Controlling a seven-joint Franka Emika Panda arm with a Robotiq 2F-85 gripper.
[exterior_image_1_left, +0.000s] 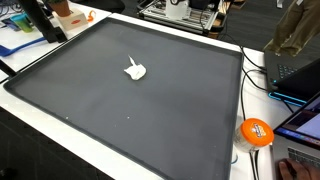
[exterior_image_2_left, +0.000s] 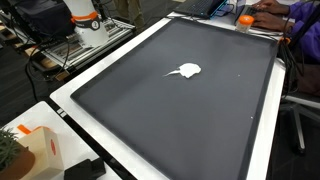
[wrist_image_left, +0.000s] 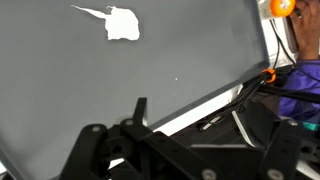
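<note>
A small white piece with a thin tail (exterior_image_1_left: 135, 71) lies flat on the dark grey board (exterior_image_1_left: 150, 120), toward its far side in exterior view 1. The same white piece (exterior_image_2_left: 188, 70) is right of centre in exterior view 2, and the white piece (wrist_image_left: 122, 24) shows near the top of the wrist view. My gripper is open along the bottom of the wrist view. Nothing is between its fingers, and it is apart from the white piece. Exterior view 2 does not show the gripper.
An orange-lidded container (exterior_image_1_left: 254, 133) stands on the white border beside the board. Laptops (exterior_image_1_left: 296, 85) and cables are along that side, with a person's hands (exterior_image_2_left: 265, 15) nearby. A potted plant (exterior_image_2_left: 10, 152) is at the lower left. Most of the board is bare.
</note>
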